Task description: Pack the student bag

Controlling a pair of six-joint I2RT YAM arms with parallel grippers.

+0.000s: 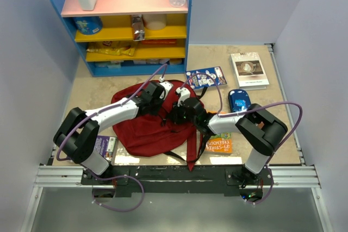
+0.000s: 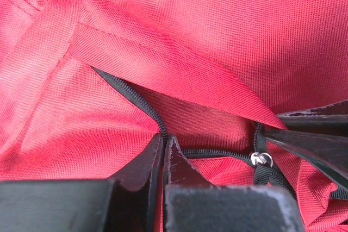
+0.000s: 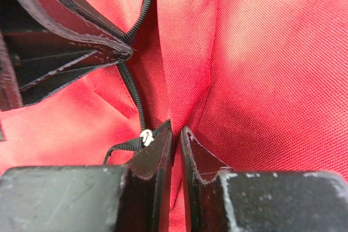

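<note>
The red bag [image 1: 147, 134] lies flat, its black-zipped opening between my grippers. In the left wrist view the black zipper [image 2: 136, 97] bends into the tips of my left gripper, which is shut on that thin edge. My right gripper is shut on the folded red flap [image 3: 185, 69] across the opening. A silver zipper pull [image 2: 262, 159] hangs close to the right fingers [image 2: 315, 148]. Around the bag lie a blue pencil case [image 1: 239, 100], an orange-green book [image 1: 219, 144] partly under the right arm, and a white book [image 1: 250, 70].
A blue shelf unit [image 1: 188, 31] with yellow boards stands behind the bag, carrying bottles and packets. A blue book [image 1: 206, 77] lies right of it, a purple book [image 1: 105, 146] at the left front. Bare table [image 1: 280, 134] shows at the right.
</note>
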